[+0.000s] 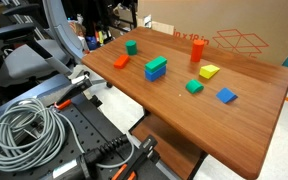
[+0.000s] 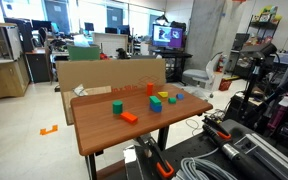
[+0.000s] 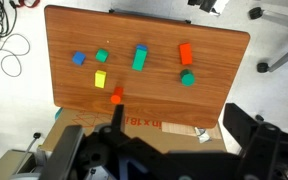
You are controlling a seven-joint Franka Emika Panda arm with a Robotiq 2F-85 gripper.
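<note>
My gripper stands open high above the wooden table, its dark fingers spread wide at the bottom of the wrist view with nothing between them. Near the table's middle, a green block [image 1: 157, 63] rests on a blue block [image 1: 155, 73]. An orange-red flat block [image 1: 121, 61] and a green cylinder [image 1: 131, 47] sit toward the left in exterior view 1. A red cylinder [image 1: 197, 50] stands upright at the back, with a yellow block [image 1: 209, 71] close by. Farther right lie a small green block [image 1: 194, 87] and a separate blue block [image 1: 226, 95].
A cardboard panel [image 2: 104, 76] rises along the table's far side. Coiled grey cable [image 1: 29, 135] lies beside the table in exterior view 1. Bare tabletop [image 1: 239, 130] stretches across the right end, and the pieces are mostly spaced apart.
</note>
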